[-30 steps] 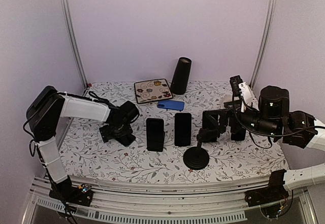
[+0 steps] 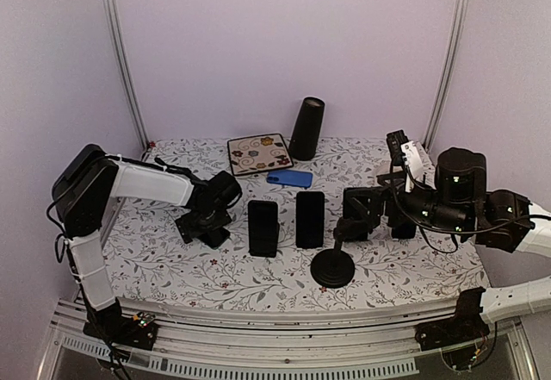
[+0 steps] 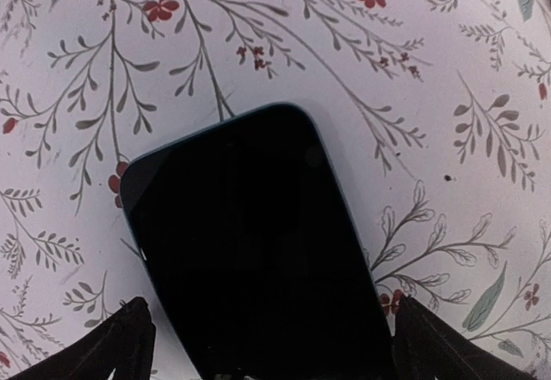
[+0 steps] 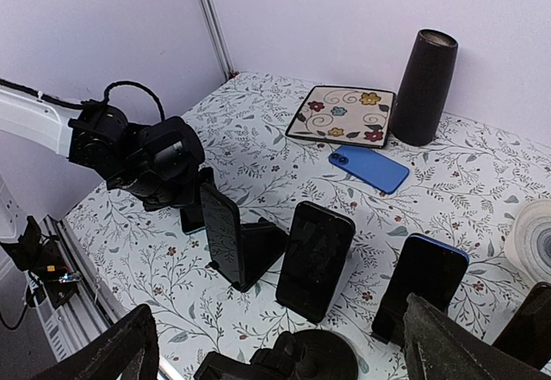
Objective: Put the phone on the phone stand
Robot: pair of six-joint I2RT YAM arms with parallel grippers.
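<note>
A black phone (image 3: pixel 254 233) lies flat on the floral table, its far end filling the middle of the left wrist view. My left gripper hangs open just over it, one finger along each long side; from above it hides much of the phone (image 2: pixel 212 235). Phone stands stand in a row at the centre and right, several holding dark phones (image 2: pixel 309 219) (image 4: pixel 419 281). A round-based stand (image 2: pixel 332 266) is at the front right, its top partly hidden. My right gripper (image 2: pixel 372 208) is open above that stand; its fingers (image 4: pixel 112 345) show low in the right wrist view.
At the back are a floral board (image 2: pixel 258 153), a black cylinder (image 2: pixel 306 128) and a flat blue phone (image 2: pixel 289 177). A white roll (image 4: pixel 525 233) sits at the right. Table space is clear at the front left.
The left arm and gripper have shifted slightly over the lying phone. The right arm is nearly still.
</note>
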